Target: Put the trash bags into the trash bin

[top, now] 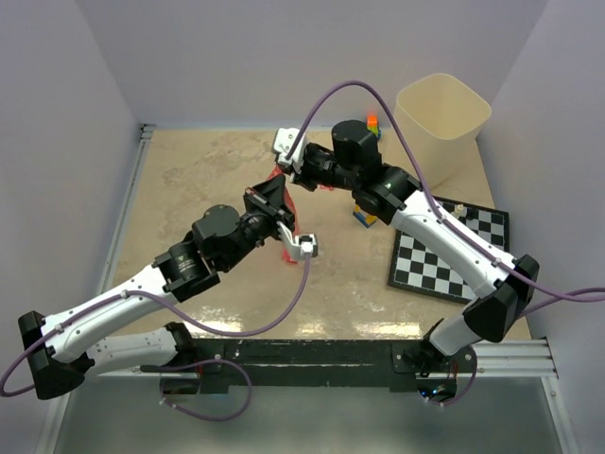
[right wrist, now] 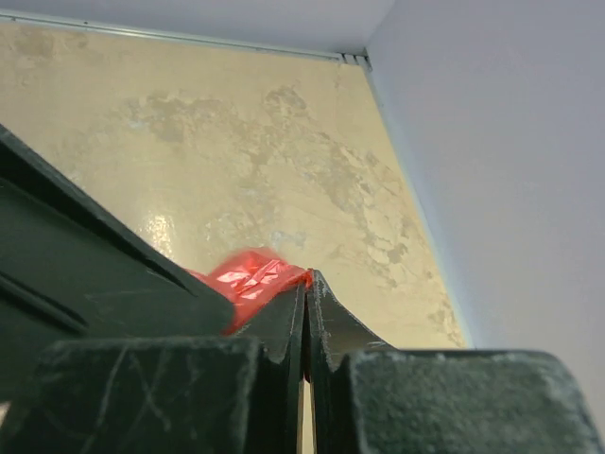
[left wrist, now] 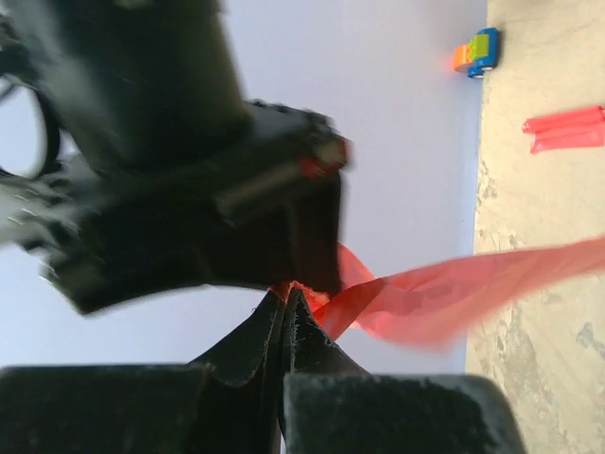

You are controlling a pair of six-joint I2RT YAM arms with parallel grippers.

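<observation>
In the top view my left gripper (top: 267, 194) and right gripper (top: 295, 163) meet over the middle of the table, with a red trash bag (top: 289, 225) between and below them. In the left wrist view the bag (left wrist: 444, 293) runs from my left gripper's shut fingertips, partly behind the dark right gripper. In the right wrist view its crumpled end (right wrist: 250, 279) is at my right gripper's shut tips. Both grippers appear shut on this thin bag. More red bags (left wrist: 567, 132) lie on the table.
The cream bin (top: 442, 123) stands at the back right. A checkered board (top: 435, 265) lies at the right. Toy blocks (top: 364, 214) are beside the right arm. The table's left part (top: 170, 189) is clear.
</observation>
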